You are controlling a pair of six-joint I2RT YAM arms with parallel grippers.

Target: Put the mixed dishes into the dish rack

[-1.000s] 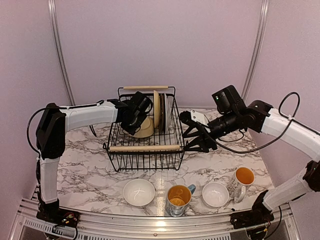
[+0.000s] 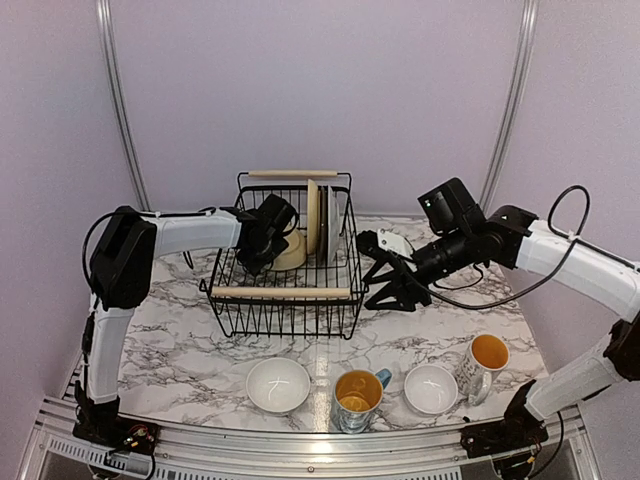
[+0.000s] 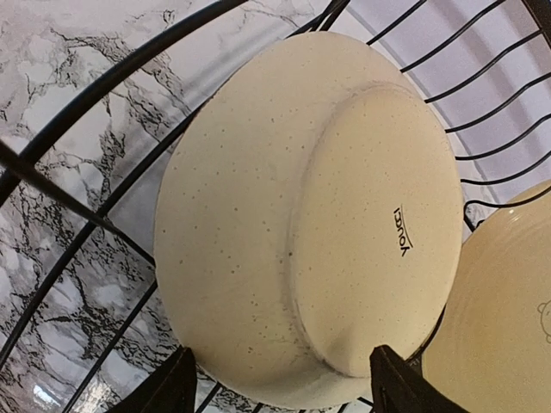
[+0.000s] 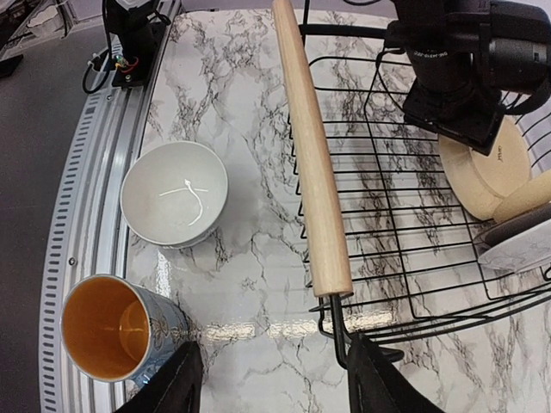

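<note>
The dish rack holds upright plates and a cream bowl, tipped with its base showing. My left gripper is down in the rack at this bowl, open, its fingertips over the bowl's lower part. My right gripper hangs open at the rack's right front corner, nothing between its fingers. On the counter in front stand two white bowls, a blue mug with an orange inside and a patterned mug.
The rack's wooden handle runs along its front. Bare marble counter lies left of the rack and between the rack and the front dishes.
The left arm has shifted slightly within the rack, and the rack sits a little further left than before. The right arm is nearly unchanged.
</note>
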